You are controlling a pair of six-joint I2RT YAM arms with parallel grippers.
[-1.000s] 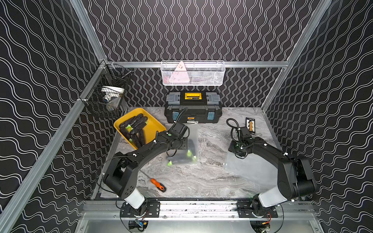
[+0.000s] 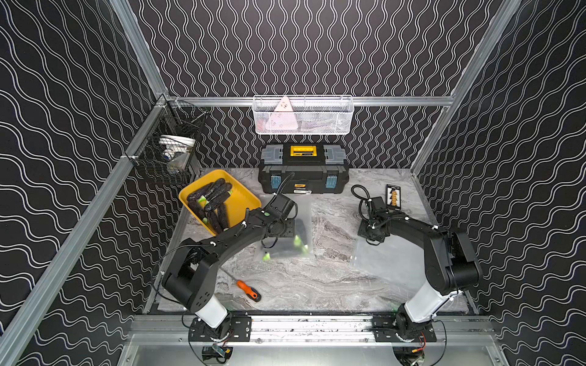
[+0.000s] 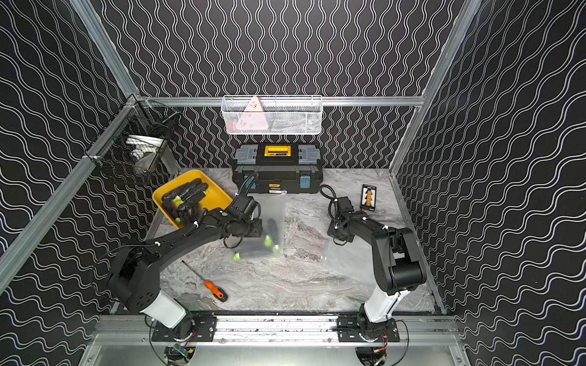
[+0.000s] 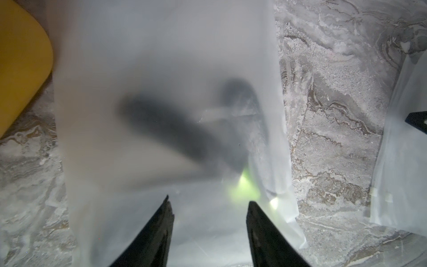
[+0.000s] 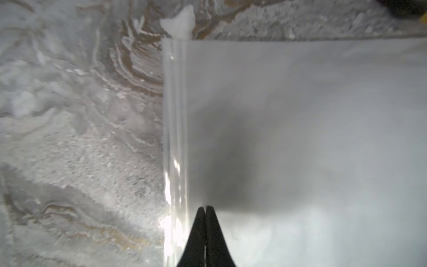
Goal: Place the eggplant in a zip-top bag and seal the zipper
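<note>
A frosted zip bag on the marble top holds dark eggplants with green stems, blurred through the plastic. My left gripper hangs over this bag, open, nothing between its fingers. A second, flat bag lies to the right, its zipper strip along one edge. My right gripper is shut above that strip, with nothing visible between its fingers; whether it touches the bag I cannot tell. A yellow tray of more dark eggplants sits at the left.
A toolbox stands at the back. An orange screwdriver lies near the front left. A small black card lies at the back right. The marble is clear between the arms at the front.
The right arm has swung a little leftward and toward the back over the flat bag. The left arm has hardly moved.
</note>
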